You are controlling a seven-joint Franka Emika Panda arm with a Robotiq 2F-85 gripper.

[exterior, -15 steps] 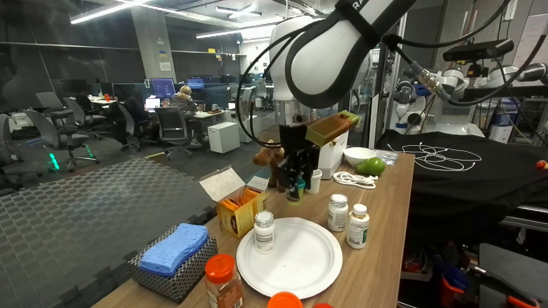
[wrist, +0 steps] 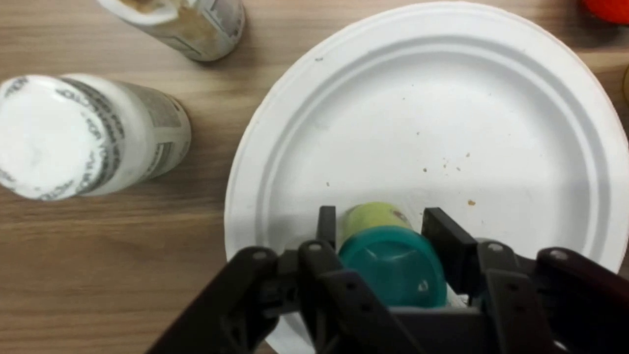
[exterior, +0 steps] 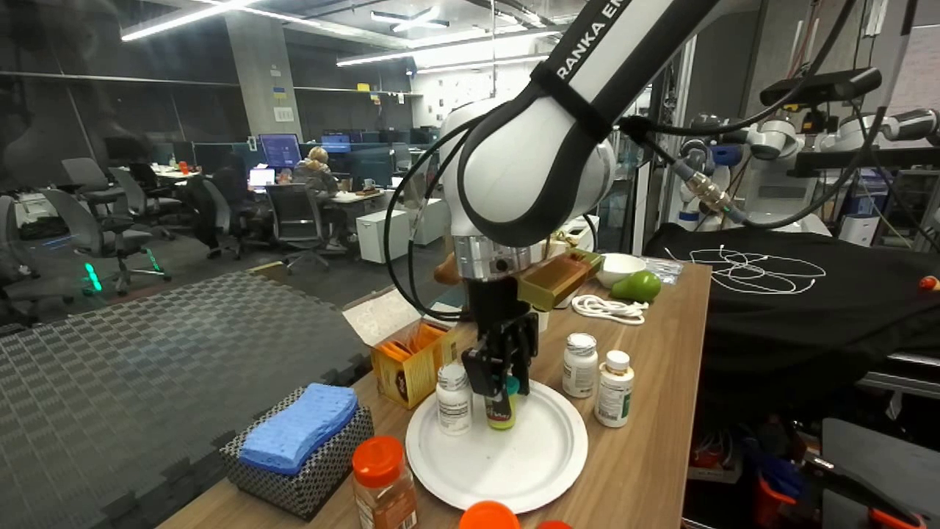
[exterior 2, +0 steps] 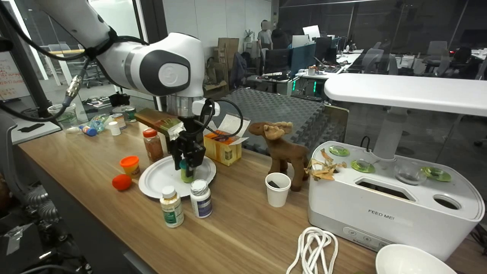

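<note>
A small yellow-green bottle with a teal cap (wrist: 392,265) is between the fingers of my gripper, which is shut on it. In exterior view 1 this bottle (exterior: 501,414) is upright at the white plate (exterior: 529,476), toward its back; whether its base touches the plate I cannot tell. A white pill bottle (exterior: 454,401) stands on the plate just to the left of my gripper (exterior: 499,388) in that view. Exterior view 2 shows the teal-capped bottle (exterior 2: 186,172) partly covered by the fingers.
Two white pill bottles (exterior 2: 171,207) (exterior 2: 201,199) stand beside the plate. Around it are also an orange-lidded jar (exterior: 383,485), an open tea box (exterior: 410,363) and a blue sponge (exterior: 299,427) on a patterned box. The plate's front half is bare apart from crumbs.
My gripper has come down and toward the front with the teal-capped bottle, from above the table behind the plate to the plate itself. The other objects have stayed put.
</note>
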